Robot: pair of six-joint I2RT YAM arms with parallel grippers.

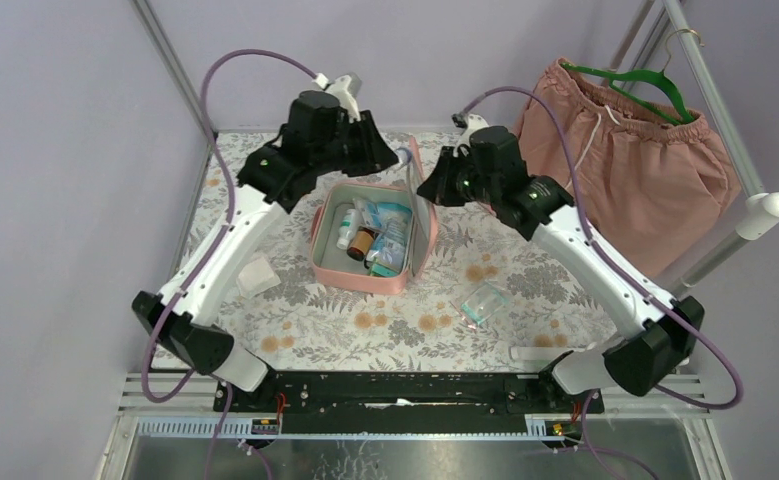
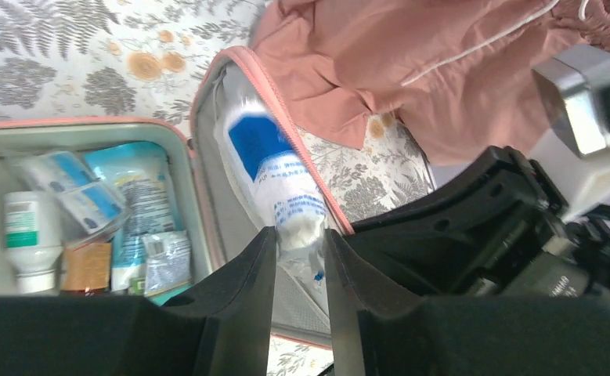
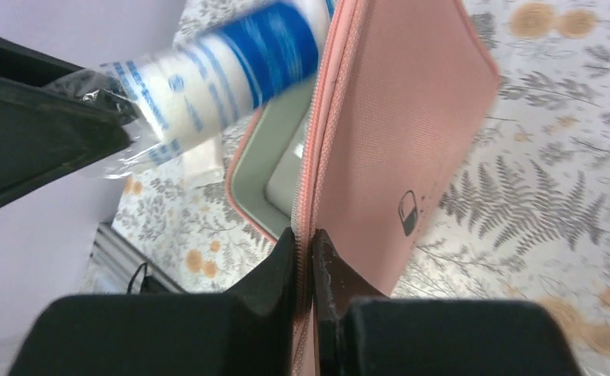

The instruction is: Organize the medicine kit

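Note:
The pink medicine bag (image 1: pixel 360 283) lies open mid-table, holding a white bottle (image 2: pixel 31 235), a brown bottle (image 2: pixel 87 266) and several packets (image 2: pixel 141 196). Its lid (image 3: pixel 388 149) stands raised on the right, with my right gripper shut on the zipper edge. A white-and-blue wrapped roll (image 2: pixel 274 172) is by the lid's inner side. My left gripper is above it, fingertips close around the roll's plastic end; whether they grip it I cannot tell.
A clear packet (image 1: pixel 483 305) lies right of the bag, a white square item (image 1: pixel 258 277) to its left. Pink shorts (image 1: pixel 625 180) on a green hanger take up the right side. The table's front is mostly clear.

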